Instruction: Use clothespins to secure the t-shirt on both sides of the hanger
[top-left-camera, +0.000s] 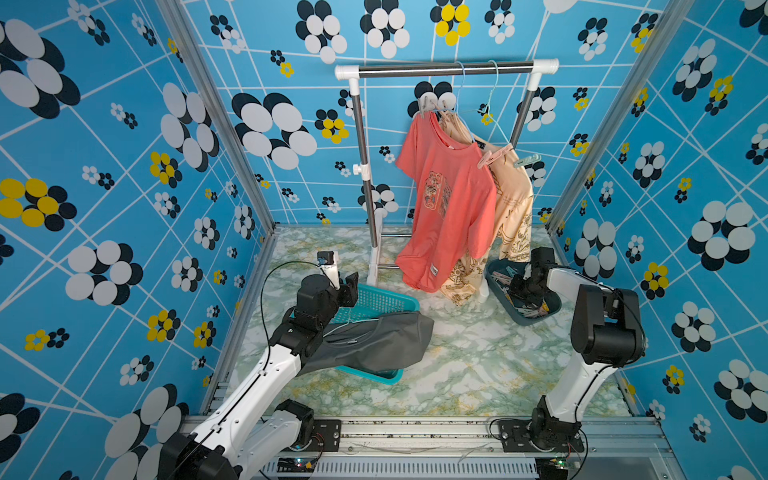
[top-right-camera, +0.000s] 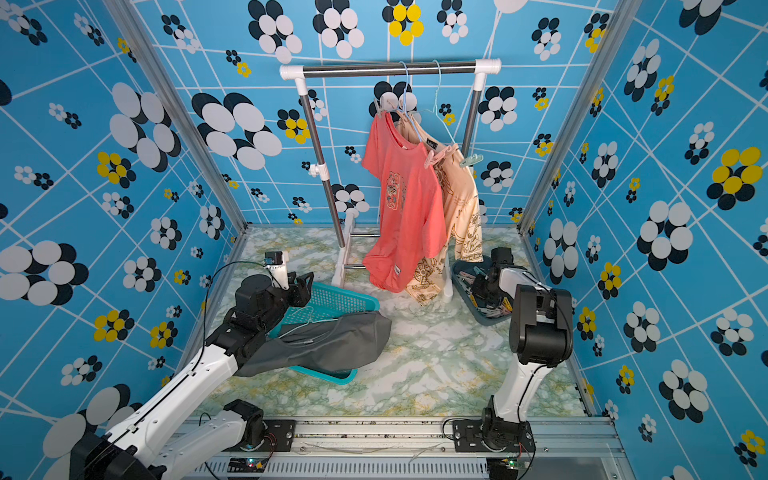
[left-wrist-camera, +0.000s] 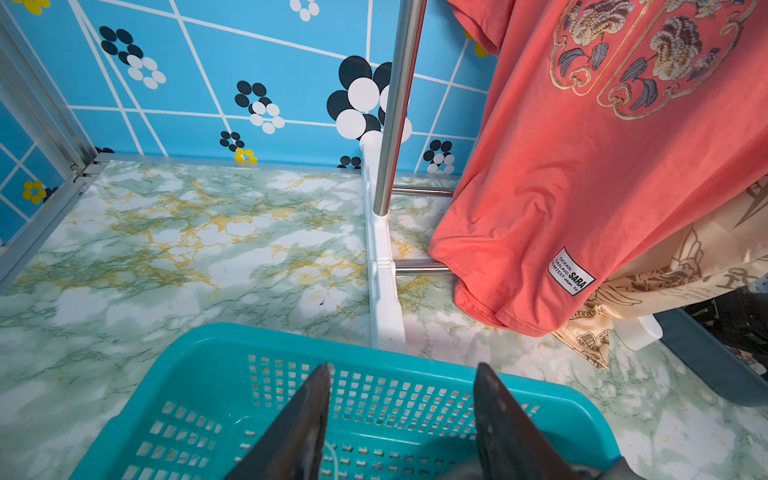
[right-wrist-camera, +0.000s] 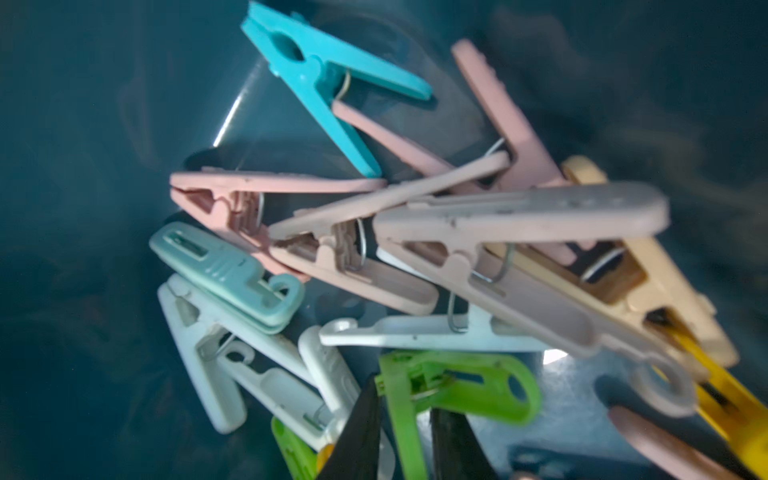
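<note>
A dark grey garment (top-left-camera: 384, 340) lies across the teal basket (top-left-camera: 404, 302), a hanger's thin white line showing at its upper edge. My left gripper hovers over that basket, its fingers well apart with nothing between them. Inside the dark bin (top-left-camera: 497, 272) my right gripper points down at a heap of clothespins. Its fingers stand narrowly apart, on either side of one arm of a green clothespin (right-wrist-camera: 460, 384); some gap shows, and no firm grip is visible. Other pins there include a turquoise clothespin (right-wrist-camera: 320, 72) and a large greyish clothespin (right-wrist-camera: 520, 216).
On the rack's bar (top-left-camera: 448, 69) hang a coral t-shirt (top-left-camera: 448, 200) and a beige garment (top-left-camera: 512, 196). A pink clothespin (top-left-camera: 494, 155) and a pale green clothespin (top-left-camera: 526, 161) sit near their right shoulders. The marbled floor between basket and bin is clear.
</note>
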